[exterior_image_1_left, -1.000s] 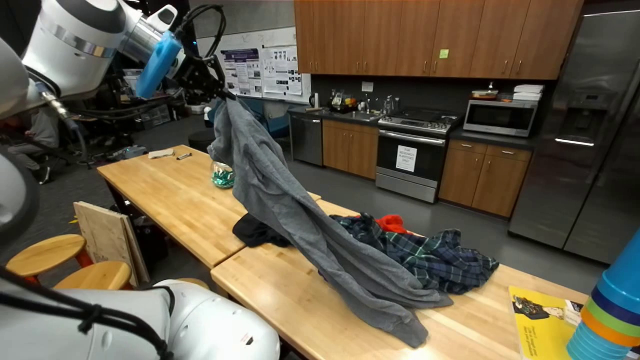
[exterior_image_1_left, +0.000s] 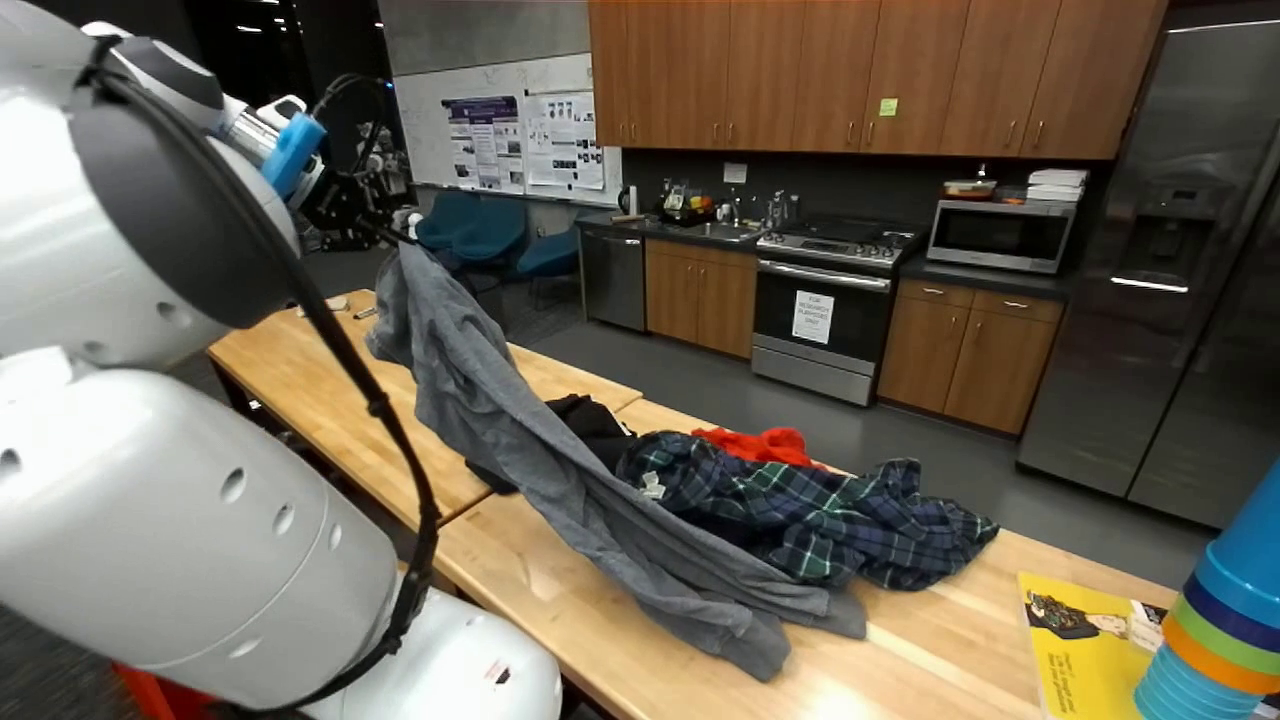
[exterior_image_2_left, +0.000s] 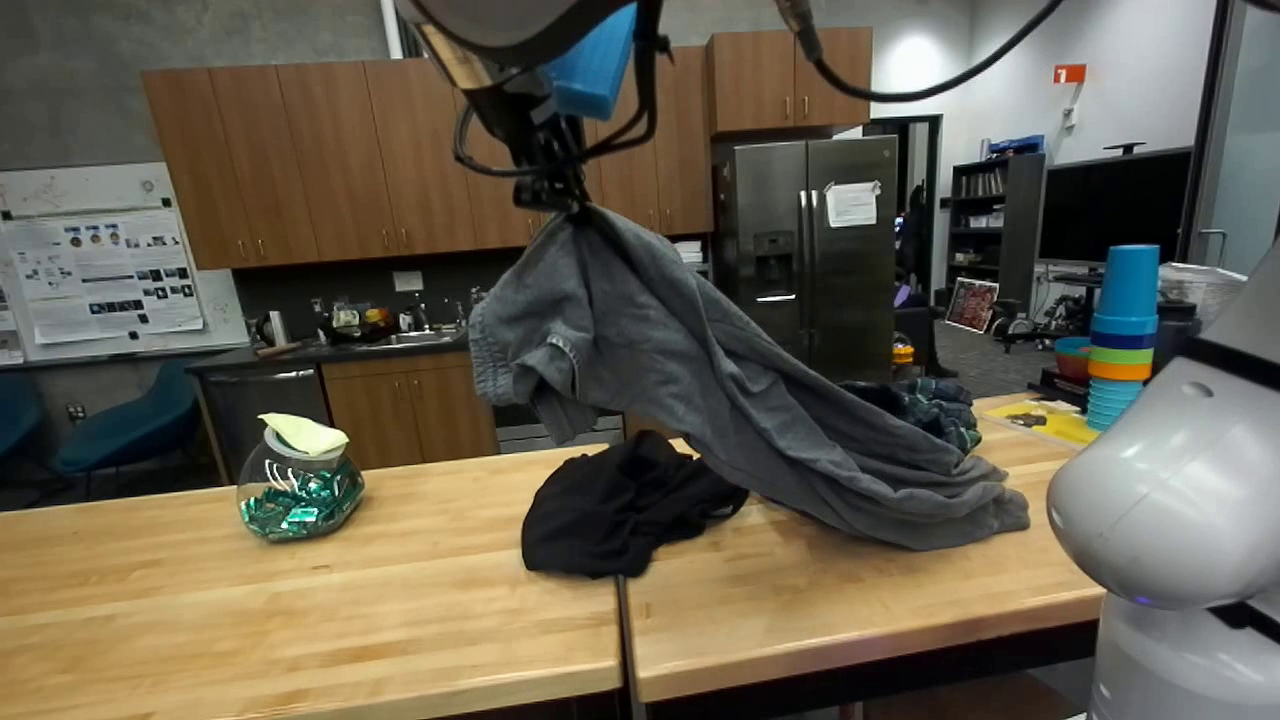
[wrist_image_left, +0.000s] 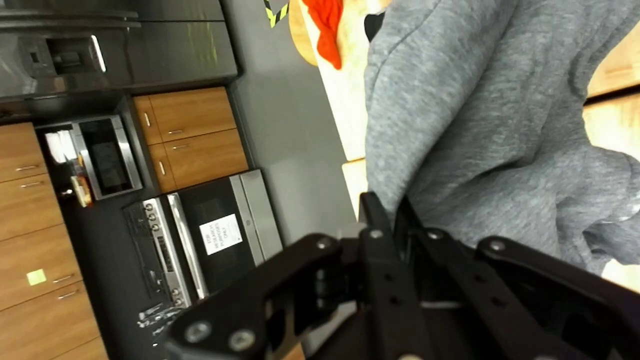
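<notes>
A long grey garment (exterior_image_1_left: 516, 426) stretches from my raised gripper (exterior_image_1_left: 405, 236) down to the table, where its lower end lies flat. In exterior view 2 the gripper (exterior_image_2_left: 573, 214) holds the grey garment (exterior_image_2_left: 708, 360) by its upper end, well above the tabletop. Up close in the wrist view, a fold of grey cloth (wrist_image_left: 480, 120) runs in between the two fingers of the gripper, which is shut on it. Black cloth (exterior_image_2_left: 624, 504) lies crumpled beneath the hanging part. A dark plaid shirt (exterior_image_1_left: 828, 510) rests beside the garment's lower end.
Red cloth (exterior_image_1_left: 768, 446) lies behind the plaid shirt. A jar with green wrappers (exterior_image_2_left: 300, 480) stands on the left table, which is otherwise largely bare. Stacked coloured cups (exterior_image_1_left: 1212, 624) and a yellow magazine (exterior_image_1_left: 1086, 654) occupy the right end.
The gripper has moved left and slightly down in exterior view 1, drawing the garment along. Its lower end has slid left, uncovering more plaid shirt and black cloth; the arm now fills the left side.
</notes>
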